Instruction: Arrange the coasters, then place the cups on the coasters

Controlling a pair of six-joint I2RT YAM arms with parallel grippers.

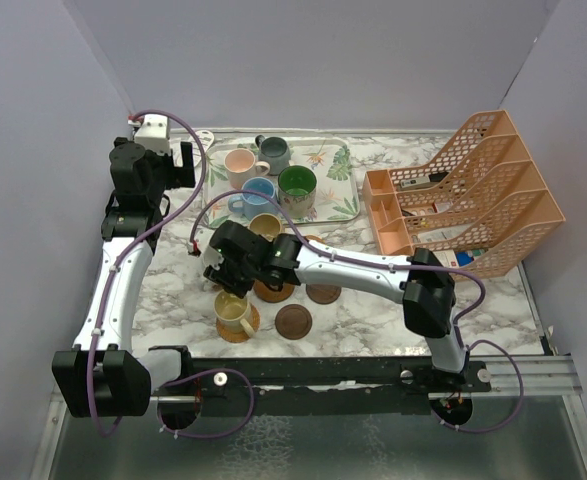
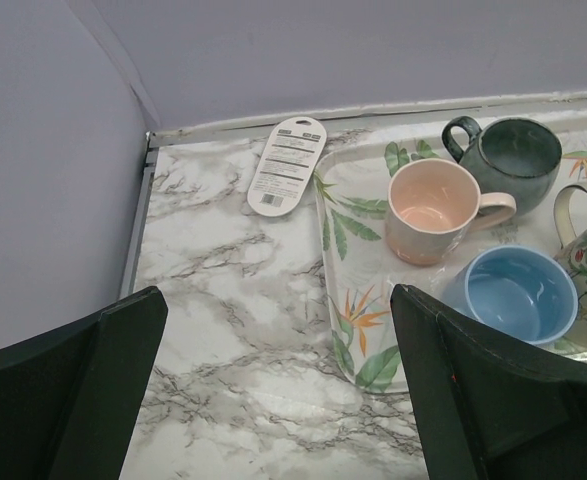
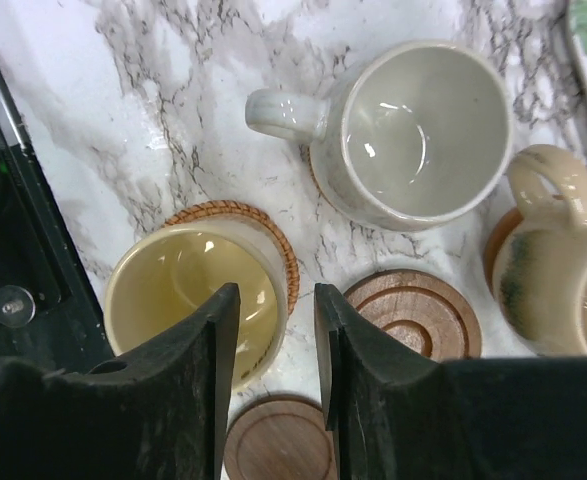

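Note:
The yellow cup (image 1: 233, 312) stands upright on a woven round coaster (image 3: 283, 240), which shows around its base. Just above its rim hovers my right gripper, fingers apart; the near wall of the cup shows below, in the gap between them. Pale grey-white cup (image 3: 418, 140) appears beside it in the right wrist view, mostly hidden by the arm from the top. At the far left, my left gripper is open over bare marble, holding nothing.
Wooden coasters (image 1: 293, 321) lie to the right of the yellow cup. Another tan cup (image 1: 266, 226) stands behind the right arm. A leaf-patterned tray (image 1: 333, 205) at the back holds several cups. An orange rack (image 1: 483, 190) stands at the right.

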